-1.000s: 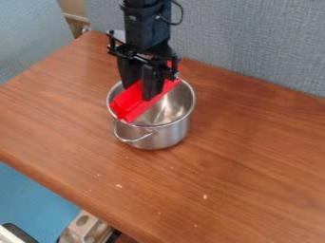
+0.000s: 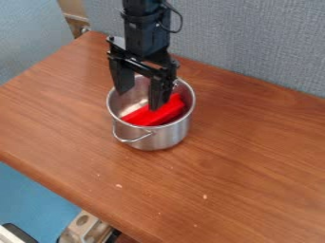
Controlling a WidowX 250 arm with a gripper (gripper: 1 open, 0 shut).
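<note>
A steel pot [image 2: 173, 133] with a wire handle sits on the wooden table [image 2: 241, 180]. Inside it lies a red object [image 2: 150, 116], low in the pot. My black gripper [image 2: 140, 85] is just over the pot, open, with its fingers apart above the red object.
The table is clear to the right, left and front of the pot. A grey padded wall [image 2: 254, 47] stands behind the table. A blue surface lies beyond the table's lower left edge.
A second ago the red object was raised up between my fingers; now it lies down in the pot. The fingers have spread and let it go.
</note>
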